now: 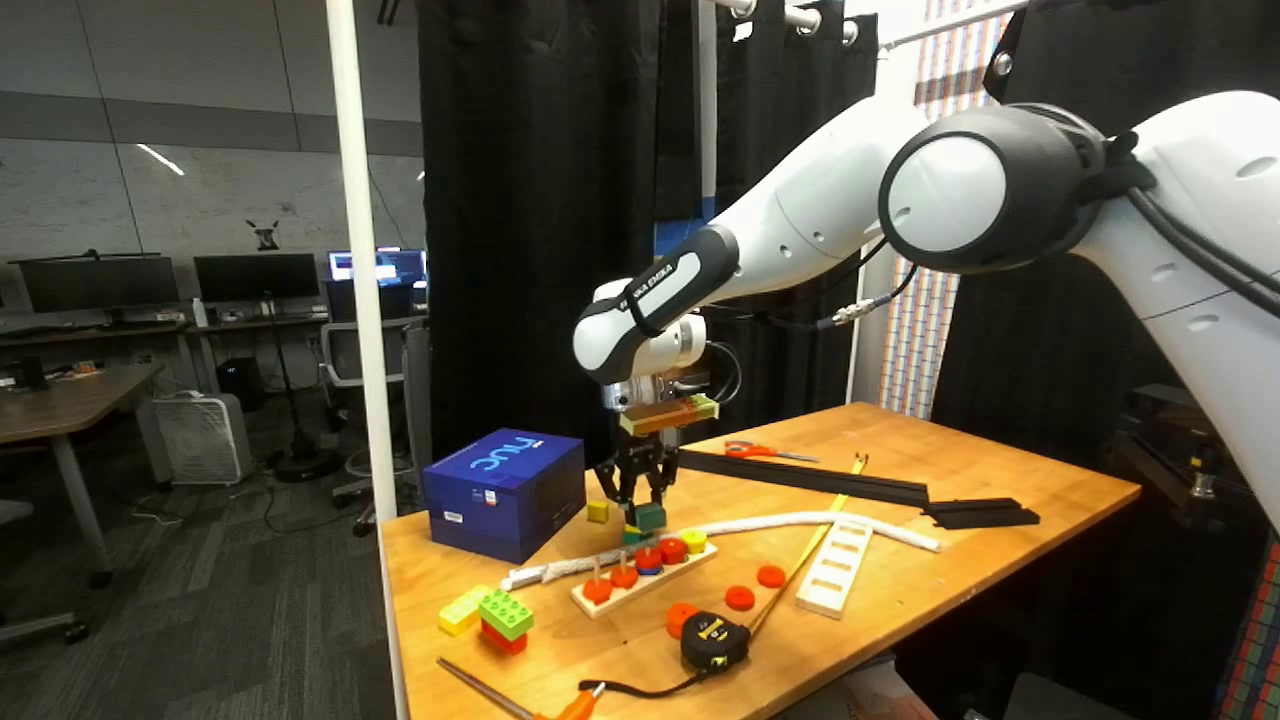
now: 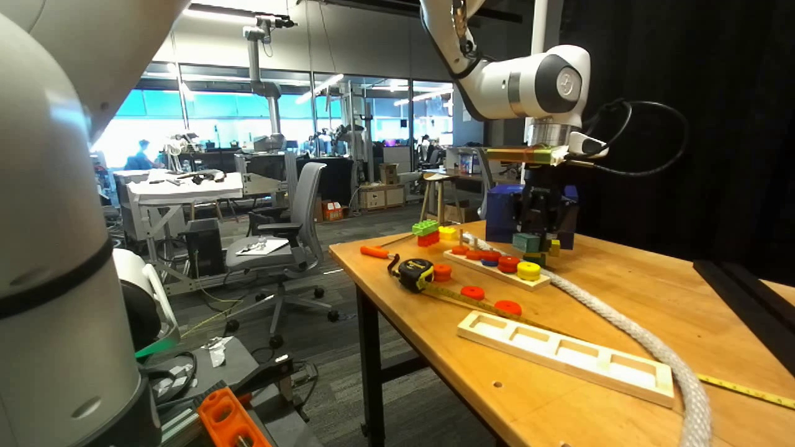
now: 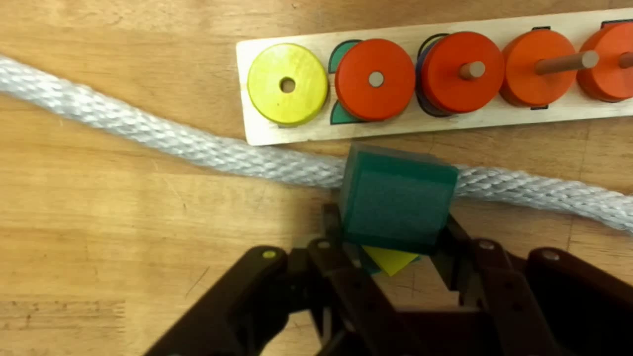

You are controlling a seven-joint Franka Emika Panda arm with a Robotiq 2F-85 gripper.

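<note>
A dark green block (image 3: 398, 204) is held between the fingers of my gripper, which is shut on it. Beneath it in the wrist view, a second block with yellow and green faces (image 3: 388, 258) shows partly, mostly covered by the held block and the fingers. In exterior view 1 the green block (image 1: 649, 516) sits directly above that lower block (image 1: 633, 536); whether they touch, I cannot tell. Exterior view 2 has the green block (image 2: 526, 242) at the front of the gripper, close behind the peg board.
A white rope (image 3: 207, 148) runs by the blocks. Alongside lies the wooden peg board (image 3: 261, 133) with red, blue and yellow rings. A yellow cube (image 1: 597, 511) and a blue box (image 1: 504, 492) stand near the gripper. A tape measure (image 1: 714, 642) lies in front.
</note>
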